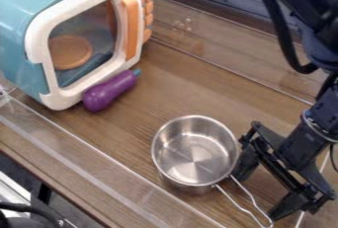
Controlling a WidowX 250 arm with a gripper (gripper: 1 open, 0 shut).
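A steel pot point(195, 151) sits on the wooden counter at the lower centre, its wire handle pointing toward the lower right. My gripper point(264, 178) is low at the right, beside the pot and over the handle's area; whether its fingers are open or shut on the handle is hard to tell.
A blue-and-white toy microwave point(66, 35) with a round orange plate inside stands at the upper left. A purple eggplant point(109, 92) lies by its front. The middle and back right of the counter point(211, 84) are bare.
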